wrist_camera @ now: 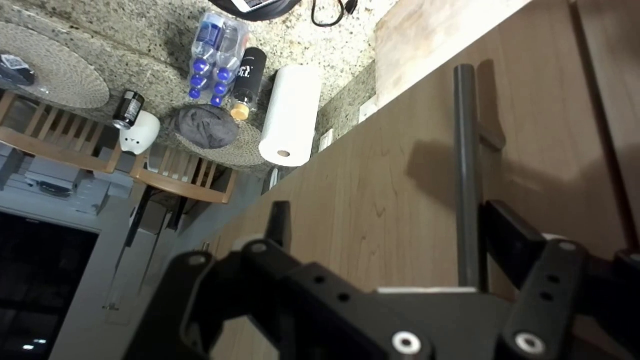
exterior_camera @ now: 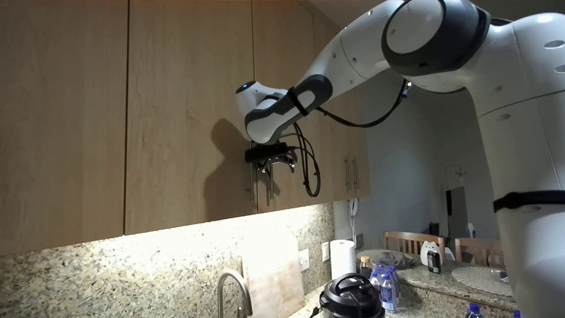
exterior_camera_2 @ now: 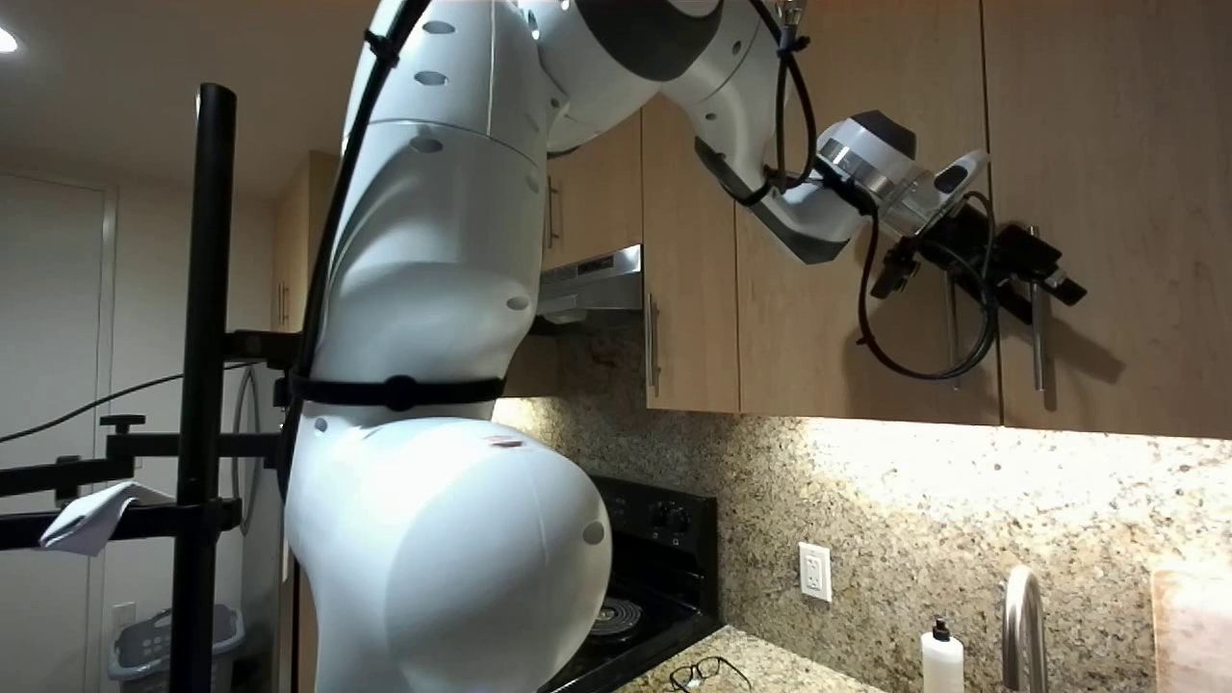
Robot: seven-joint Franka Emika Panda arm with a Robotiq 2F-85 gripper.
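Observation:
My gripper is open in front of the wooden upper cabinets, its two fingers well apart. Between them, in the wrist view, runs a metal bar handle [wrist_camera: 466, 168], far closer to the right finger [wrist_camera: 510, 231] than to the left finger [wrist_camera: 279, 223]. Whether that right finger touches the bar, I cannot tell. Exterior view 1 has the gripper at the upper part of a pair of handles, the left handle [exterior_camera: 251, 183] and the right handle [exterior_camera: 271, 181], on either side of a door seam. Both cabinet doors look closed.
Below the cabinets are a faucet [exterior_camera: 233, 289], a cutting board [exterior_camera: 271, 275], a black-lidded cooker [exterior_camera: 352, 297], a paper towel roll [exterior_camera: 343, 259] and several water bottles [exterior_camera: 388, 291]. A loop of cable [exterior_camera_2: 976, 335] hangs from the wrist near the doors.

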